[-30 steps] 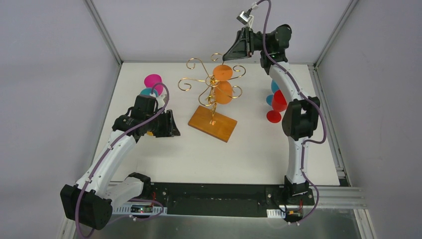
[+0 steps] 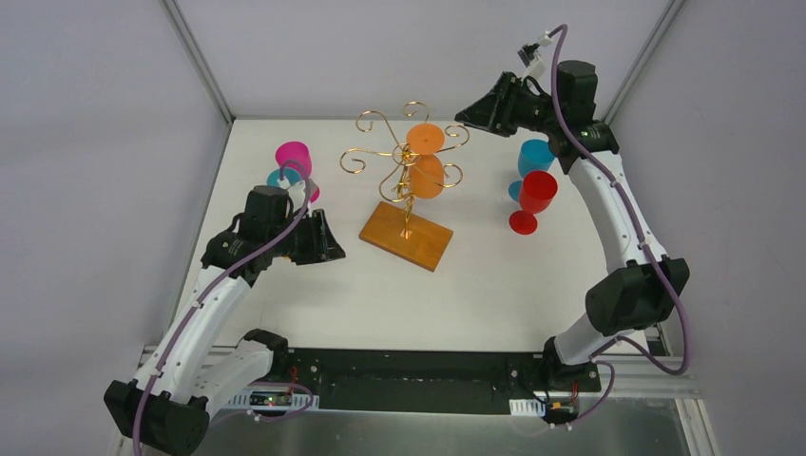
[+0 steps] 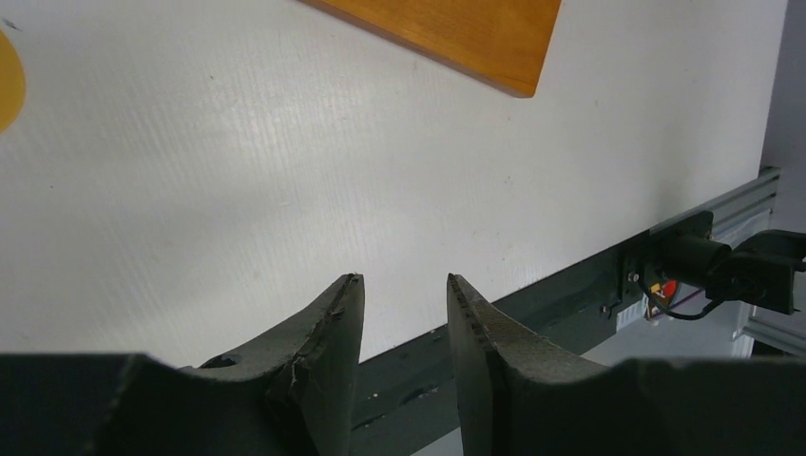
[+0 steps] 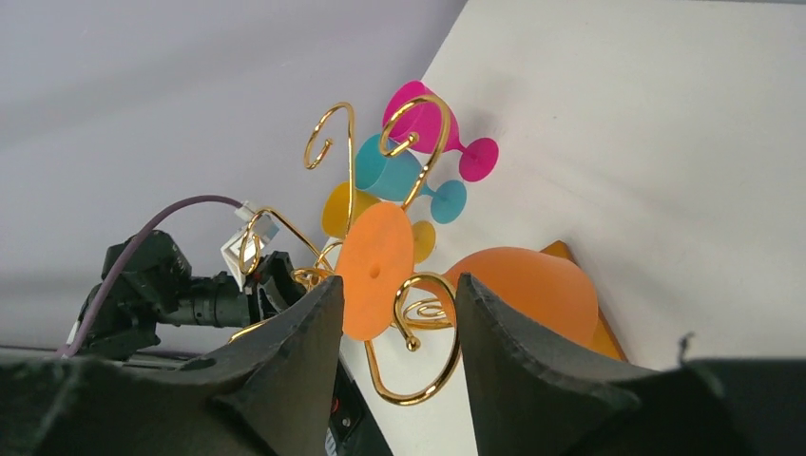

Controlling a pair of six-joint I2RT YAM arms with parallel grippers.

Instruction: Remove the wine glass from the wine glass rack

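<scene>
A gold wire rack (image 2: 406, 157) with curled arms stands on a wooden base (image 2: 407, 237) mid-table. One orange wine glass (image 2: 427, 178) hangs in it upside down, its round foot (image 4: 375, 271) uppermost and its bowl (image 4: 532, 290) below. To the right of the rack's top, my right gripper (image 2: 460, 122) is open, apart from the glass; in its wrist view a gold curl shows beyond the gap between its fingers. My left gripper is part open over the table's left side, left of the base, with nothing between its fingers.
A blue glass (image 2: 536, 156) and a red glass (image 2: 538, 191) stand at the right. On the left are a pink glass (image 4: 421, 116), a teal glass (image 4: 388, 171) and a yellow glass (image 4: 348, 209). The front middle of the table is bare.
My right gripper has drawn back to the right from the rack's top. The left arm has shifted slightly lately. The orange glass and rack have stayed put.
</scene>
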